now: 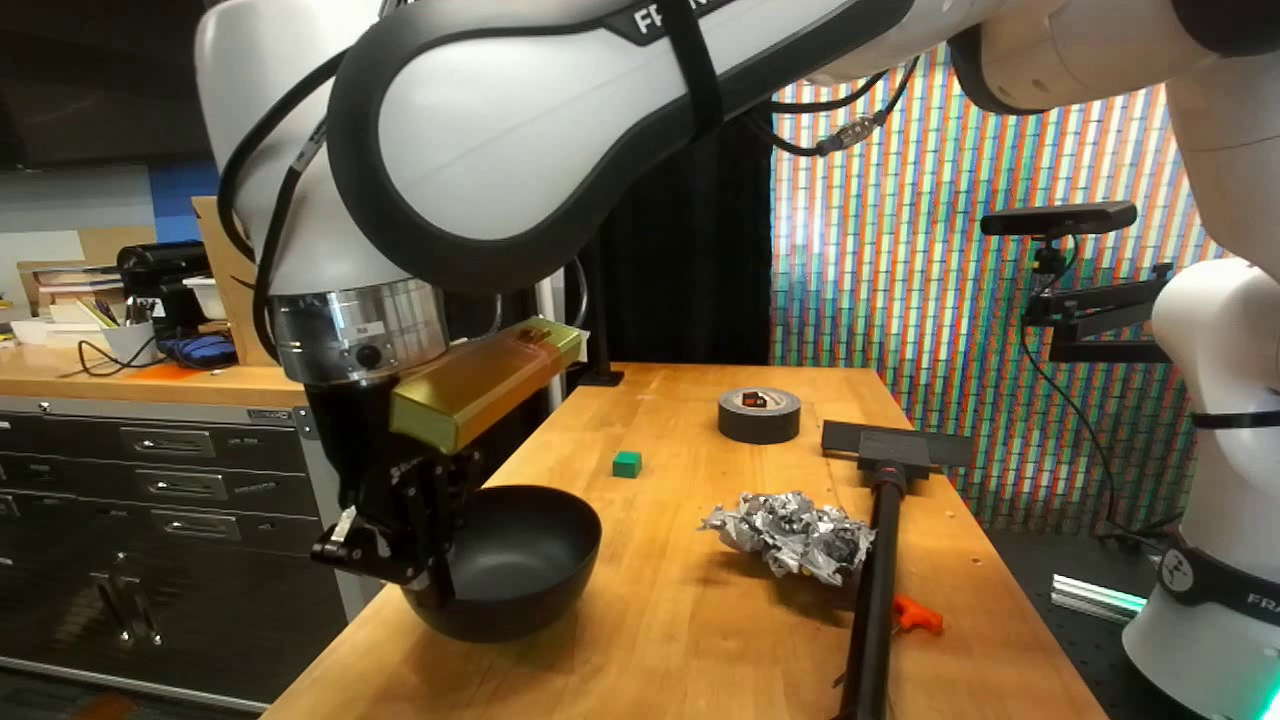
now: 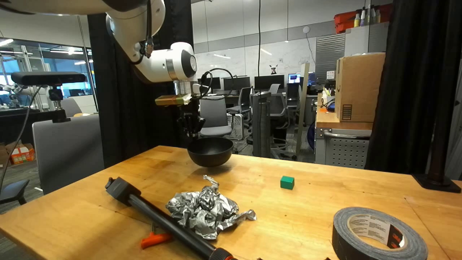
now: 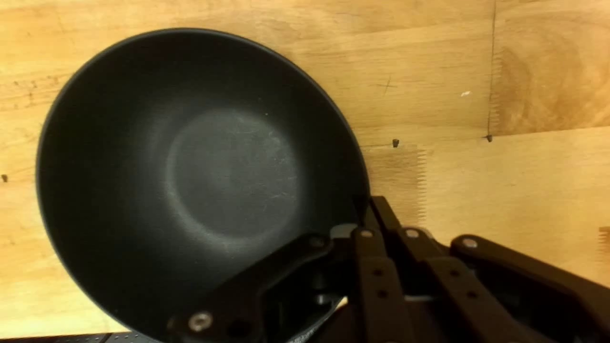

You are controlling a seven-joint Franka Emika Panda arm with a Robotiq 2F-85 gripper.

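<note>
A round black bowl (image 1: 534, 546) is held upright just above the wooden table near its far left edge in exterior view 1. In the wrist view the bowl (image 3: 228, 171) fills the left half, and nothing lies inside it. My gripper is shut on the rim at the bowl's right side in that view, with the two fingers close together and the thin wall between them. The gripper (image 1: 441, 586) points down at the bowl's near left side in exterior view 1. Exterior view 2 shows the bowl (image 2: 210, 154) beneath the gripper, its fingertips partly hidden behind the rim.
A green block (image 2: 287, 182) stands apart from the bowl. Crumpled foil (image 2: 205, 208), a black bar tool (image 2: 169, 221), an orange-handled item (image 2: 156, 239) and a roll of tape (image 2: 376, 234) lie elsewhere on the table. Between bowl and foil the wood is bare.
</note>
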